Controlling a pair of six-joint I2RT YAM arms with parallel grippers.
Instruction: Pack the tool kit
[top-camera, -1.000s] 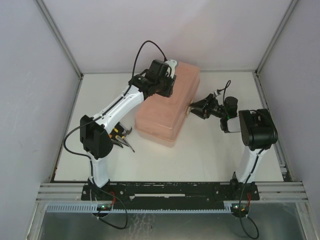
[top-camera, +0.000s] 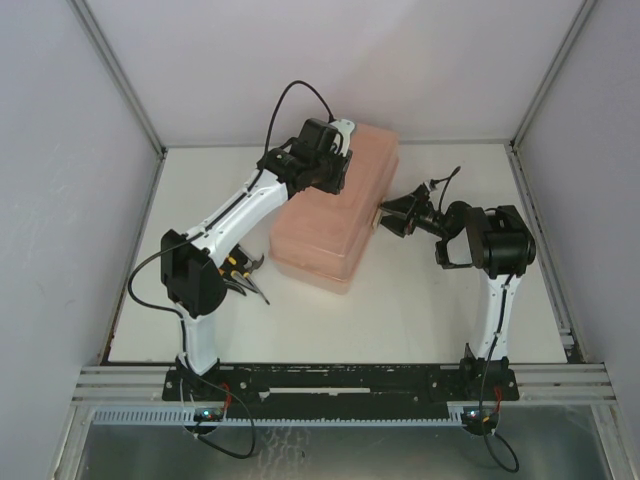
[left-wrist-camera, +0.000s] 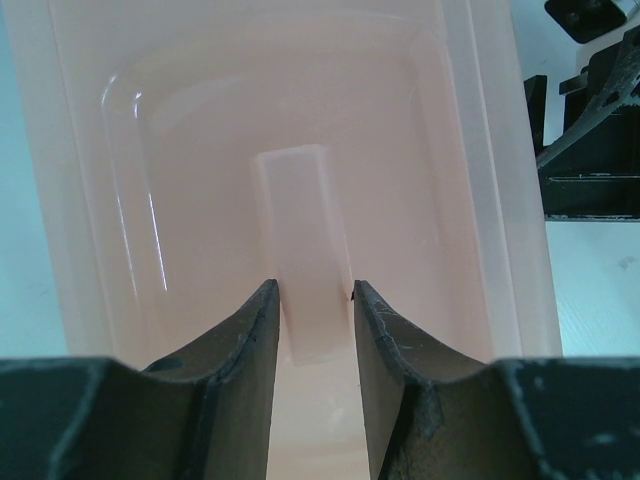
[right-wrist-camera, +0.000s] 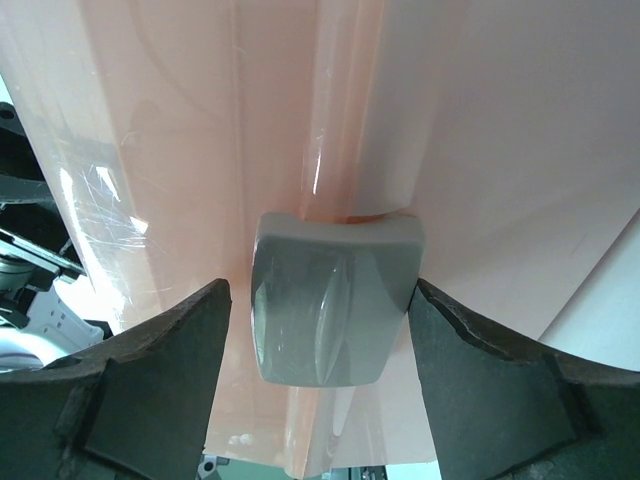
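Note:
The tool box stands closed in the middle of the table, a pinkish translucent case lying at a slant. Over its lid, my left gripper points down. In the left wrist view its fingertips are shut on a pale raised strip, the lid's handle. My right gripper is at the box's right side, fingers open around a grey latch. Its right finger touches or nearly touches the latch edge, while a gap shows on the left. The box's contents cannot be made out.
Several loose hand tools with yellow and black parts lie left of the box, partly under the left arm. Bare table extends to the right and front of the box.
The right arm's elbow and wrist have shifted slightly left and toward the back, while its fingers stay at the latch. The left arm and the box have not visibly moved.

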